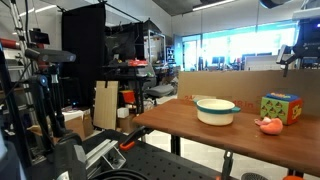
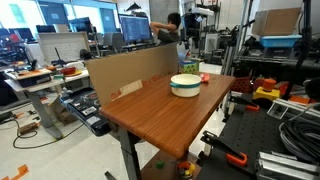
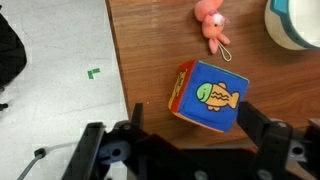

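A colourful block (image 3: 210,95) with a blue fish-picture top lies on the wooden table, beneath my gripper in the wrist view. The gripper is open, its dark fingers spread to either side of the block's near part, with nothing held. In exterior view 1 the block (image 1: 281,108) stands at the right, and the gripper (image 1: 287,66) hangs above it, clear of its top. A pink soft toy (image 3: 211,22) with a loop lies beyond the block. Left of the toy in exterior view 1 is a white bowl (image 1: 215,111) with a teal rim.
The wooden table (image 2: 165,118) has a wide bare stretch in front of the bowl in exterior view 2. A brown board (image 2: 130,75) stands along one long side. The table edge runs just left of the block in the wrist view.
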